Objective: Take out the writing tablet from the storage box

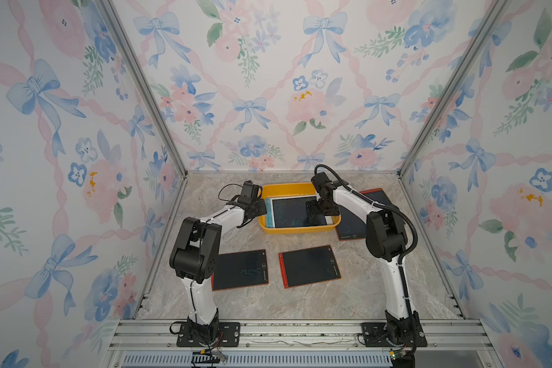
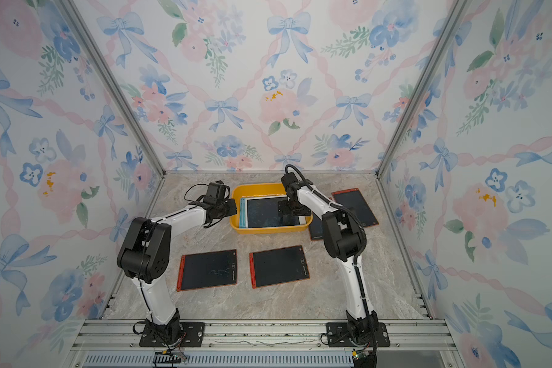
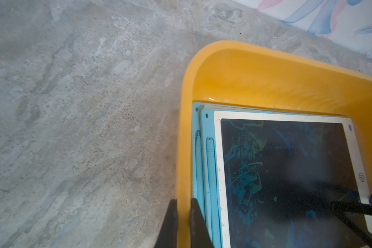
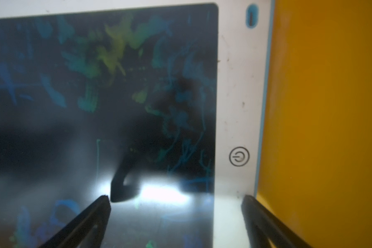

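Note:
The yellow storage box (image 3: pixel 277 72) holds at least two stacked writing tablets with light blue left edges. The top tablet (image 3: pixel 285 165) has a white frame, a dark screen with faint coloured marks, and a stylus (image 3: pixel 211 177) along its left edge. My left gripper is shut on the box's left rim, which shows between its fingers. In the right wrist view my right gripper stands open, one finger over the screen and the other near the tablet's right edge, beside the box wall. Whether it touches the tablet cannot be told.
Two red-edged tablets, one on the left (image 1: pixel 240 270) and one on the right (image 1: pixel 311 266), lie in front of the box. Others (image 2: pixel 354 207) lie to the right of it, partly under the right arm. Open table (image 3: pixel 91 124) lies left of the box.

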